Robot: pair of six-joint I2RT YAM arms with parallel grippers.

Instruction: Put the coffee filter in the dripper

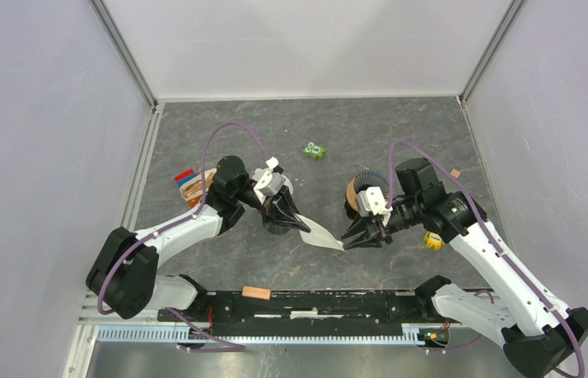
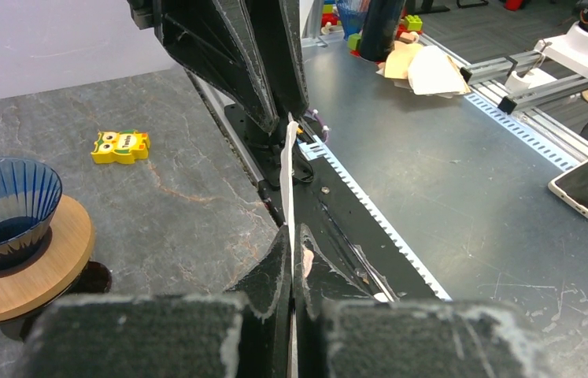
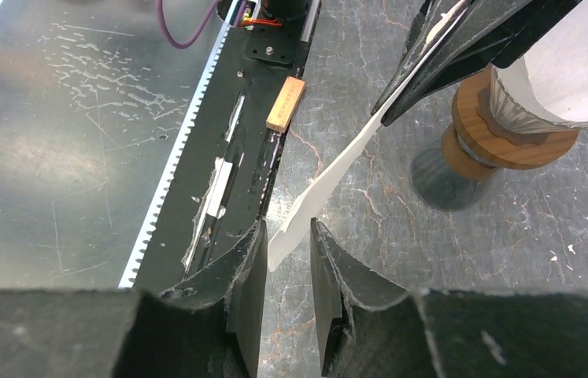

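A flat white paper filter (image 1: pixel 318 235) hangs from my left gripper, which is shut on it and shows it edge-on in its wrist view. My right gripper is open, its fingertips at the free corner of the paper (image 3: pixel 330 177). A blue ribbed dripper (image 2: pixel 9 189) on a wooden stand (image 2: pixel 70 260) is at the right of the mat, partly behind the right arm in the top view. A second dripper (image 3: pixel 534 102) with white paper in it is under the left arm.
A yellow toy (image 1: pixel 433 240), green toy (image 1: pixel 314 150) and coloured blocks (image 1: pixel 189 183) lie on the marble mat. A wooden block (image 1: pixel 257 292) is at the front edge. The back middle of the mat is mostly clear.
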